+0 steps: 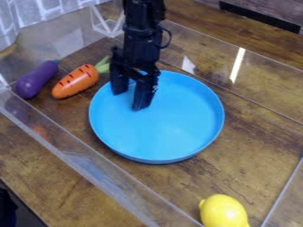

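My black gripper [133, 69] hangs from the top of the camera view over the back-left part of a blue plate [157, 124], its two fingers spread apart and open. Nothing clear shows between them; the dark fingers and their shadows blend together. Left of the plate lie an orange toy carrot [76, 80] with a green top and a purple toy eggplant [35, 79]. A yellow toy lemon [222, 211] lies at the front right, apart from the plate.
Clear transparent walls [21, 116] border the work area on the wooden table [243, 84]. The wood right of the plate is bare.
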